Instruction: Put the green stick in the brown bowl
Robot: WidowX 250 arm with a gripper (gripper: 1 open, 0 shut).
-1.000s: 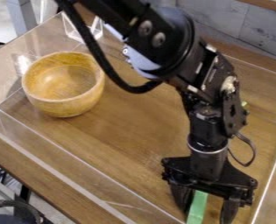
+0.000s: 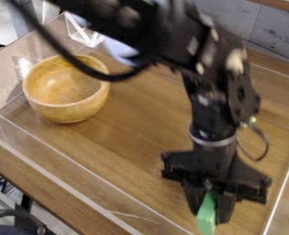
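The green stick (image 2: 208, 216) stands near the front right of the table, its lower end showing beneath my gripper (image 2: 213, 202). My gripper is shut on the stick, pointing down, and the dark wrist hides the stick's upper part. At the far left, well apart from the gripper, the brown bowl (image 2: 66, 112) sits upright and looks empty inside.
Bare wooden table (image 2: 140, 138) lies between the bowl and the arm. Clear panel edges run along the table's left and front sides. Over the upper middle hangs the dark arm (image 2: 159, 37), blurred. A grey wall closes off the back.
The gripper's fingers have closed in on the green stick. Since then the gripper has shifted slightly up, and the arm is now blurred.
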